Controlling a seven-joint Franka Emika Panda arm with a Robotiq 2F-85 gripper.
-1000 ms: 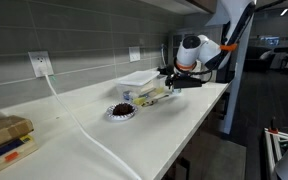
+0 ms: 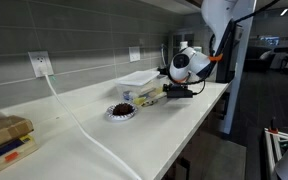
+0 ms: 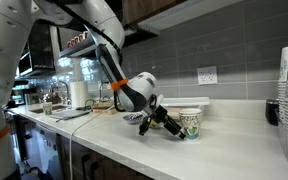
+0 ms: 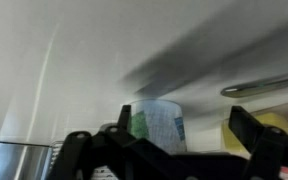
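My gripper (image 3: 162,130) hangs low over the white counter (image 3: 104,150), its black fingers apart. A patterned paper cup (image 3: 190,123) stands upright on the counter just beyond it. From the wrist, the cup (image 4: 156,122) appears between the two dark fingers at the lower edge, its lower part hidden; I cannot tell whether it is within their reach. In exterior view 1, the gripper (image 2: 178,91) hangs near the right end of the counter, and the cup is not clearly visible there.
A plate with dark food (image 2: 122,111) lies left of the arm. Behind it are a white-lidded bin (image 2: 139,80) and yellow items (image 2: 146,98). In the wrist view, a metal utensil (image 4: 264,88) and yellow object (image 4: 246,142) lie at right. The counter's near left has boxes and a white cord on it.
The gripper has come down towards the counter over the last second and shifted slightly left in exterior view 1. The plate and bin have stayed put.
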